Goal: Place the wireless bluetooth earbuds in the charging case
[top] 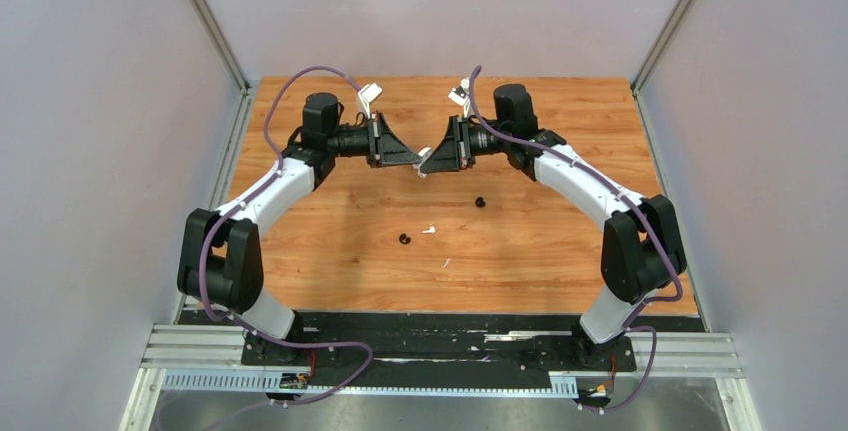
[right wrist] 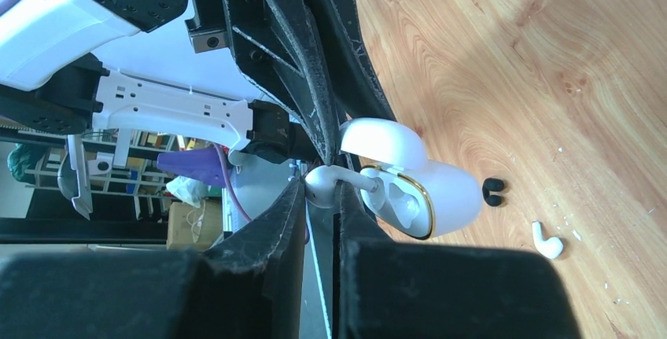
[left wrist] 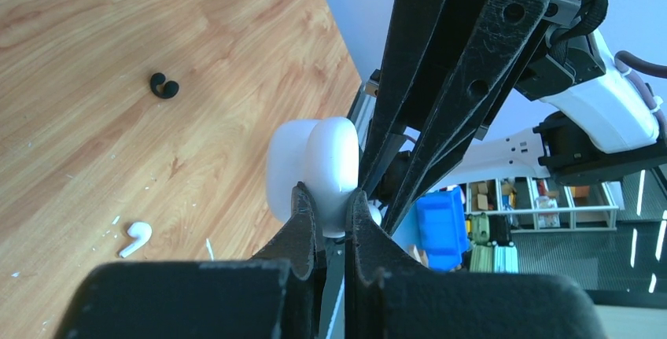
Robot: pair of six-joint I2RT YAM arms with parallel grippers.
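Observation:
My left gripper is shut on the white charging case, held aloft at the centre of the top view. In the right wrist view the case has its lid raised and shows its cavities. My right gripper has its fingertips round a white earbud, whose stem points into the case's opening. How far the stem is inside is hard to tell. A second white earbud lies on the wooden table below.
Two small dark pieces lie on the table near the loose earbud, along with a thin white scrap. The rest of the tabletop is clear. Both arms meet over the middle.

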